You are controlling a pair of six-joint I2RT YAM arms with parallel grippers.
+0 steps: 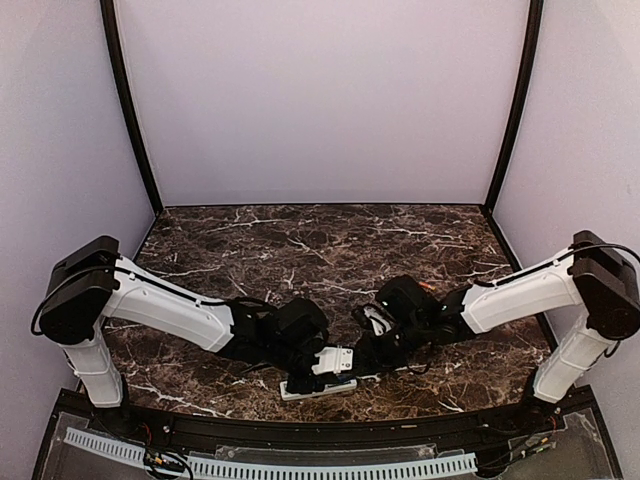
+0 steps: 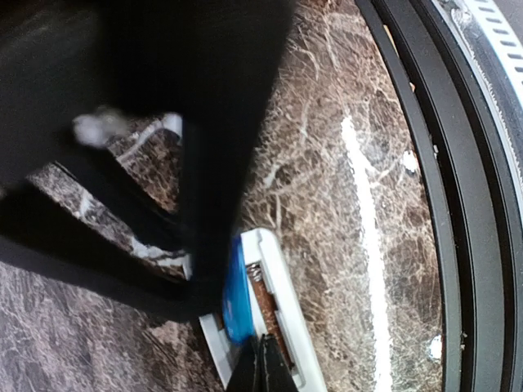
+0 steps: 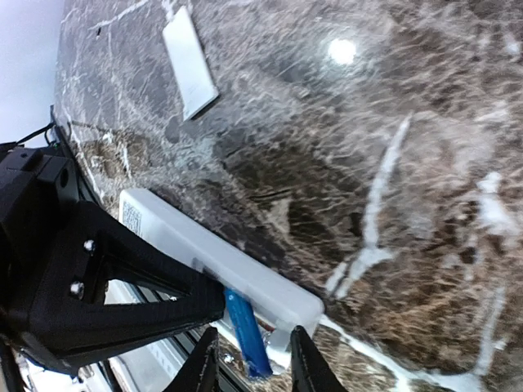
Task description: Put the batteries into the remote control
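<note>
The white remote point(image 3: 204, 249) rests on the marble table with its battery bay facing up. A blue battery point(image 3: 248, 335) slants across the bay in the right wrist view, one end raised and not seated; it looks blurred in the left wrist view. My left gripper is shut, its tips against the battery's end near the bay, without clasping it. Around the battery's other end, my right gripper stands open, a finger on either side and gaps visible. In the top view the arms hide most of the remote point(image 1: 318, 391).
A flat white cover point(image 3: 189, 64) lies apart on the table in the right wrist view. A small orange object point(image 1: 427, 287) sits behind the right arm. The table's dark front rail point(image 1: 250, 428) runs close to the remote; the table behind is otherwise clear.
</note>
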